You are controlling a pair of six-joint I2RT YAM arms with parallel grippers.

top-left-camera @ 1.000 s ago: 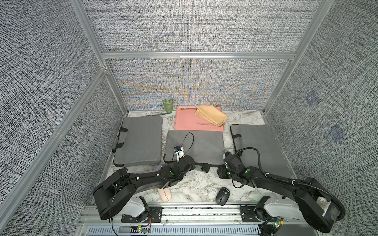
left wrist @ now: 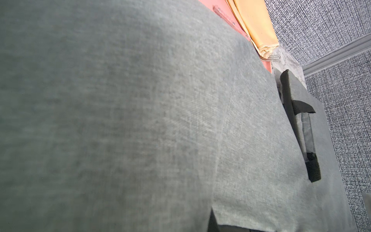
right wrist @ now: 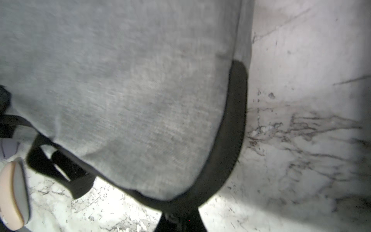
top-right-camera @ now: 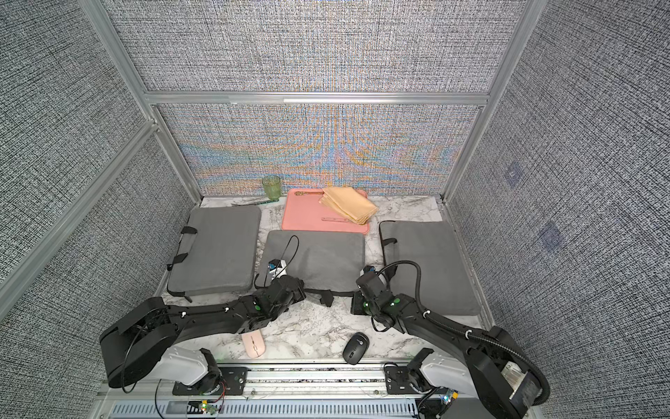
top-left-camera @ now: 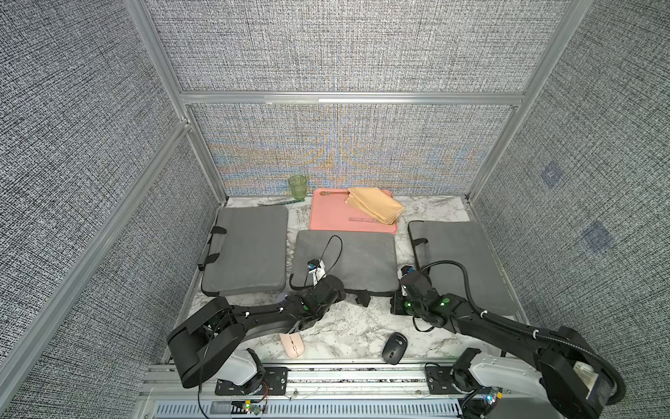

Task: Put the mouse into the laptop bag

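Observation:
A grey laptop bag lies flat in the middle, its dark-trimmed front edge toward me. At that edge, left of its middle, my left gripper is shut on the bag's fabric; little more than a dark tip shows beneath the cloth. My right gripper is shut at the front right corner, touching the dark trim; whether a zip pull sits between its fingers cannot be told. Near the front rail lie a pink mouse and a black mouse. A pale purple object is mostly hidden behind the left arm.
Other grey bags lie at left and right. Behind the middle bag stand a pink mat with a folded yellow cloth and a green glass. Marble table between the two front mice is bare.
My right gripper has moved slightly to the right along the bag's front corner, its arm shifting with it. The left arm and the mice look almost unmoved.

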